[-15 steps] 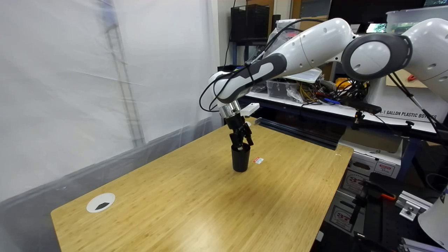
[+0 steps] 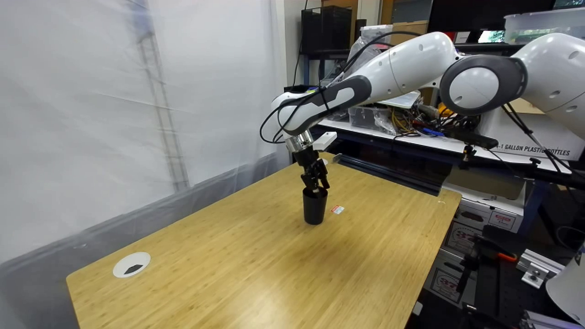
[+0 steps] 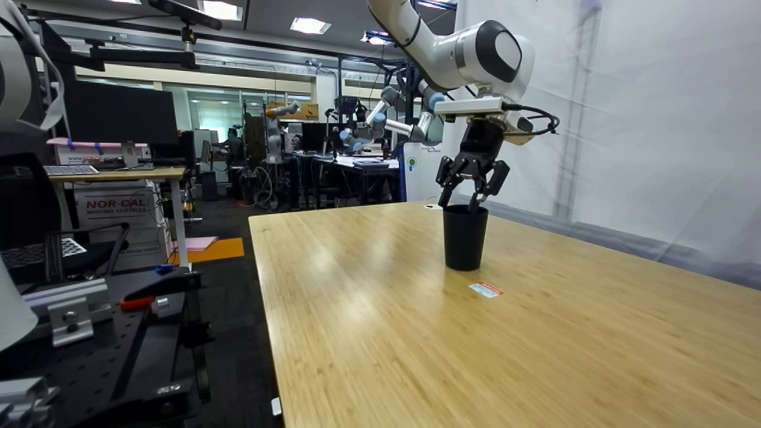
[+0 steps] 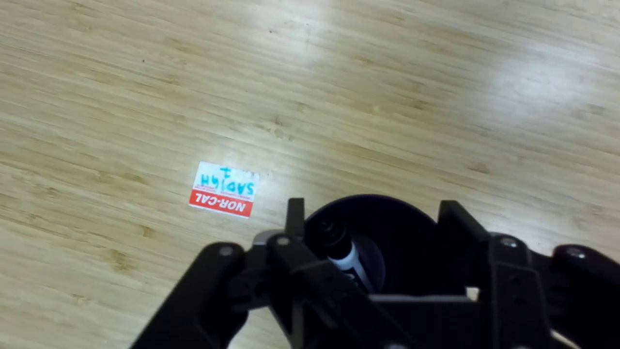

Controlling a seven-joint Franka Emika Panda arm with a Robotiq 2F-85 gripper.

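A black cup [image 3: 464,241] stands upright on the wooden table. In the wrist view its dark interior [image 4: 407,244] shows a black-and-white, marker-like object [image 4: 350,261] leaning inside. Over the cup's mouth my gripper [image 3: 460,203] points downward, its fingers spread apart. In exterior view 2 one finger overlaps the near-left part of the rim while the other dips in at the right. Whether either touches the cup I cannot tell. The wrist view shows a fingertip [image 4: 296,218] to the left of the marker, with open space across to the other finger; nothing is gripped.
A red-and-white label [image 4: 224,189] lies flat on the table beside the cup. Toward one table corner is a white round cover [image 2: 131,264]. Most of the tabletop [image 2: 329,274] is bare. A hanging white curtain [image 2: 109,109] borders one side.
The arm's upper links sit slightly differently, and the gripper has shifted only a little at the cup's mouth. The cup and label have not visibly moved.
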